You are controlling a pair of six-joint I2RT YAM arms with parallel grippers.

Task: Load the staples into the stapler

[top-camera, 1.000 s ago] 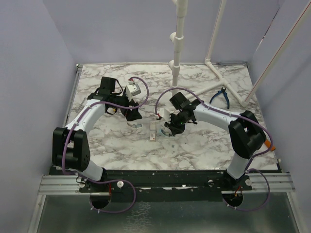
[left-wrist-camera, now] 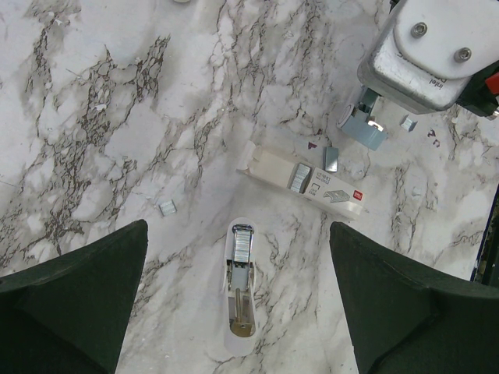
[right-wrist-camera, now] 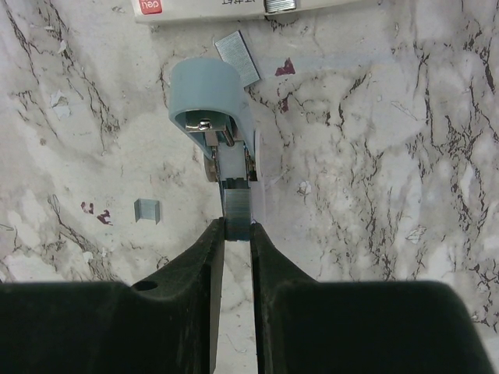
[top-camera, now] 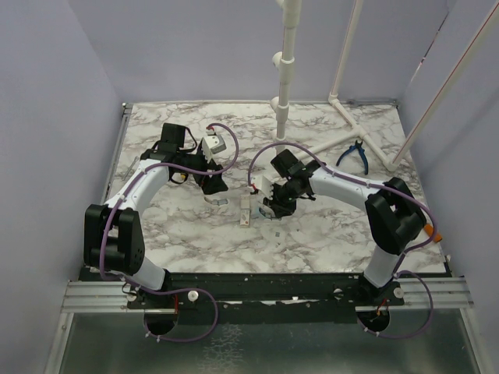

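Observation:
A light blue stapler (right-wrist-camera: 207, 89) lies opened below my right gripper, which is shut on a short strip of staples (right-wrist-camera: 237, 209) over its channel; whether the strip rests in the channel I cannot tell. My left gripper is open above a white stapler (left-wrist-camera: 242, 337), also opened, with staples showing in it; nothing is between the fingers at their height. A staple box (left-wrist-camera: 281, 175) lies between the staplers, with a loose strip (right-wrist-camera: 237, 57) beside it. A small staple piece (right-wrist-camera: 146, 210) lies in front of the blue stapler.
Blue pliers (top-camera: 352, 157) lie at the back right among white pipes (top-camera: 366, 136). An orange item (top-camera: 433, 234) is at the right edge. The front of the marble table (top-camera: 179, 249) is largely clear.
My right arm has shifted very slightly in the top view. The left arm looks unchanged.

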